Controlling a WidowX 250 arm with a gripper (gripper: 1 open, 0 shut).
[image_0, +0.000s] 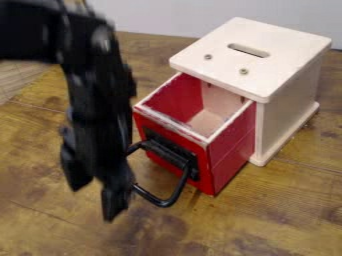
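Note:
A pale wooden box (287, 70) with a slot on top stands at the back right. Its red drawer (227, 150) is pulled out toward the front left, pale inside and looking empty, with a black loop handle (166, 195) on its front. My dark, motion-blurred gripper (96, 185) hangs low at the left of the drawer, hiding part of the handle's left side. Whether it touches the handle, and whether it is open or shut, is unclear.
The wooden tabletop (274, 220) is bare at the front and right of the drawer. A white wall shows at the top right behind the box.

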